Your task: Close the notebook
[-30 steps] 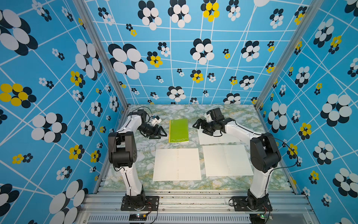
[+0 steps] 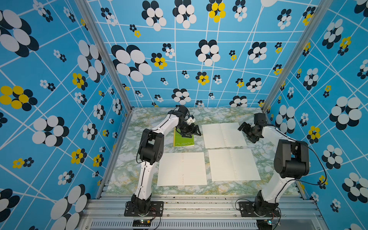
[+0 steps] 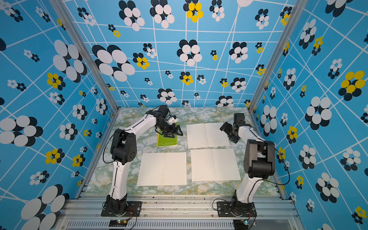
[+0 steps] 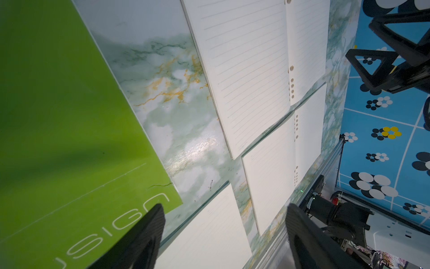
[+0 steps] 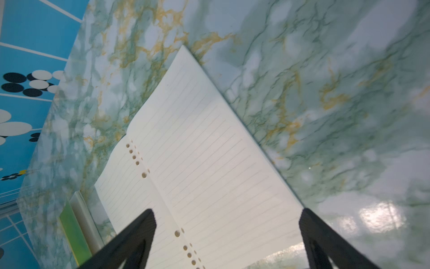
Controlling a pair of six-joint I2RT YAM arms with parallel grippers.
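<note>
A closed green notebook (image 2: 184, 141) lies at the back left, partly covered by my left gripper (image 2: 197, 132) hanging over it. Right of it an open notebook (image 2: 218, 136) lies flat with blank lined pages. Two more open notebooks, a front left one (image 2: 182, 168) and a front right one (image 2: 233, 164), lie before them. In the left wrist view my left fingers (image 4: 143, 233) stand wide apart, nothing between them, above the table. My right gripper (image 2: 249, 132) is at the right edge of the back open notebook; its fingers (image 5: 130, 242) are spread and empty.
Marble tabletop (image 2: 134, 172) is bare along the left side and in narrow gaps between the notebooks. Patterned blue walls enclose the table at the back and sides. A metal rail (image 2: 199, 201) runs along the front.
My left gripper has swung right, from beside the green notebook to over it. My right gripper has moved right across the back open notebook to its right edge. The notebooks show no visible change.
</note>
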